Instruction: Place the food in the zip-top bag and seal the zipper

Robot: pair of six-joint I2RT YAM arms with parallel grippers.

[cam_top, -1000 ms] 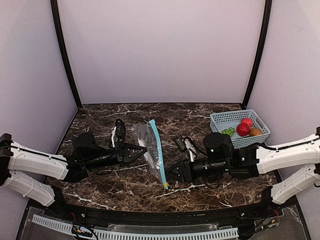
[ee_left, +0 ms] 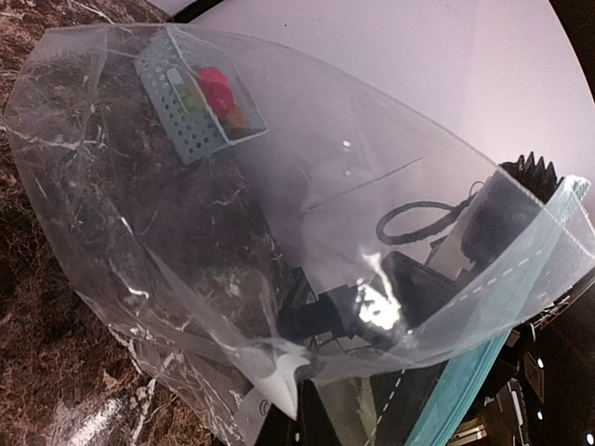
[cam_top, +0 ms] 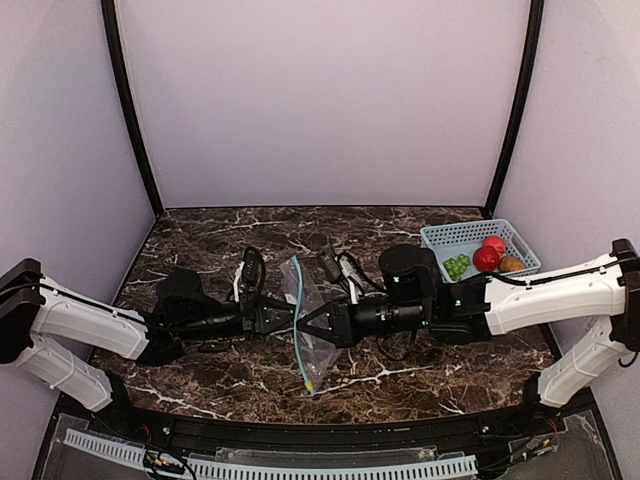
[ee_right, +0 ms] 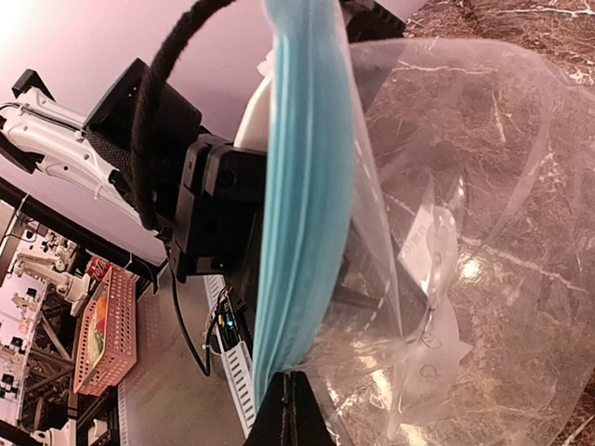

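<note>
The clear zip top bag hangs between my arms, its blue zipper strip running lengthwise with a yellow end towards the front. My left gripper is shut on the bag's film, which gathers into a pinched fold at the fingertips. On the other side, my right gripper is shut close beside the strip, with nothing seen between its fingers. No food shows inside the bag. Green grapes, a red round fruit, a smaller red piece and a brown one lie in the basket.
The light blue basket stands at the back right, behind my right arm. Dark marbled table is bare at the back and along the front. A white wall closes off the far side.
My right gripper has moved left, up against the bag. The bag's strip has shifted left and turned, and more film shows on its right. The left gripper has moved slightly right and forward.
</note>
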